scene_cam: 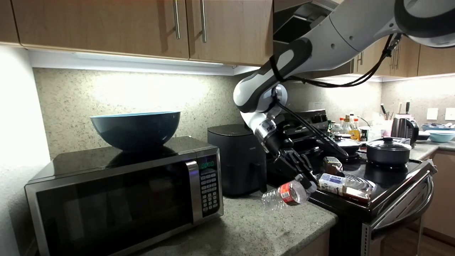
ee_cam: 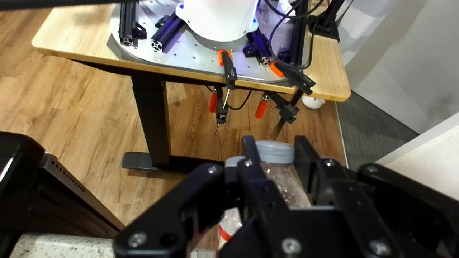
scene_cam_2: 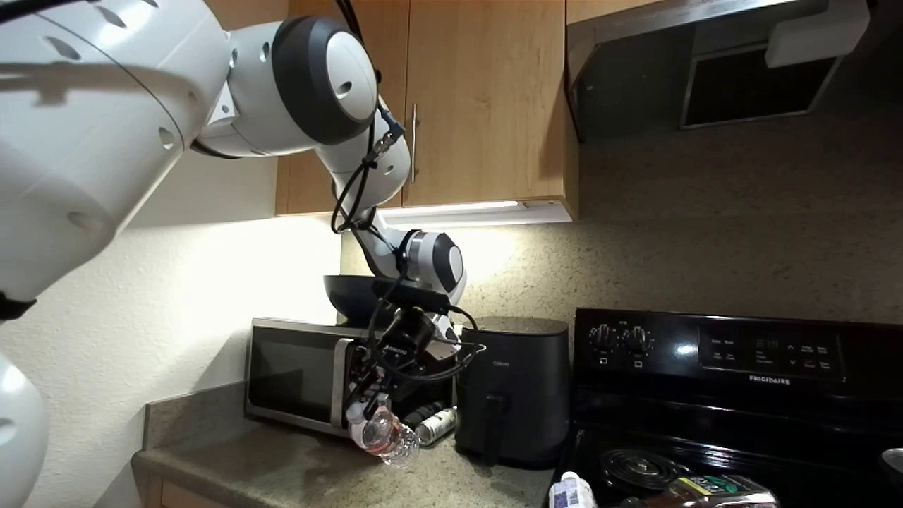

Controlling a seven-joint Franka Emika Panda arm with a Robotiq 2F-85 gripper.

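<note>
A clear plastic bottle with a red label (scene_cam: 288,193) is held tilted near horizontal above the counter, to the right of the microwave. My gripper (scene_cam: 309,184) is shut on it at its capped end. In the wrist view, the grey cap (ee_cam: 275,152) shows between the two dark fingers, while much of the bottle is hidden behind the gripper. Exterior view 2 has the bottle (scene_cam_2: 391,437) in front of the microwave's right side, its body pointing right and down.
A microwave (scene_cam: 123,200) carries a large blue bowl (scene_cam: 138,130). An air fryer (scene_cam: 234,162) stands between it and the stove (scene_cam: 362,204), which bears packages (scene_cam: 341,185) and a lidded pot (scene_cam: 388,153). A pale cylinder (scene_cam_2: 437,426) lies by the air fryer. The front counter is bare.
</note>
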